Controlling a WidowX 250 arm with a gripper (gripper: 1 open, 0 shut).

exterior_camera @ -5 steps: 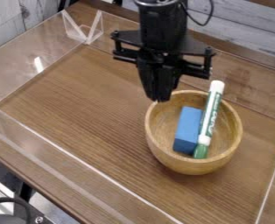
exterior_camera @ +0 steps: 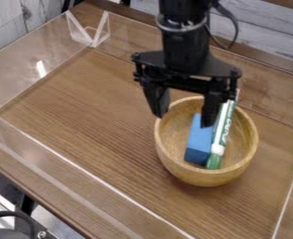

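Observation:
My black gripper [exterior_camera: 182,103] hangs from the top of the view over the left and back part of a round tan bowl [exterior_camera: 183,165], its two fingers wide apart with nothing seen between them. In the bowl lie a blue block [exterior_camera: 199,141] near the middle and a white-and-green stick [exterior_camera: 217,147] right of it. The gripper hides part of the bowl's back and the top of the stick.
A wooden table [exterior_camera: 75,131] surrounds the bowl, with clear room to the left. Clear plastic pieces [exterior_camera: 90,26] stand at the back left. A rail edge runs along the back.
The gripper has come lower and nearer over the bowl, now covering more of its back and the stick's upper end. The bowl and its contents look unmoved.

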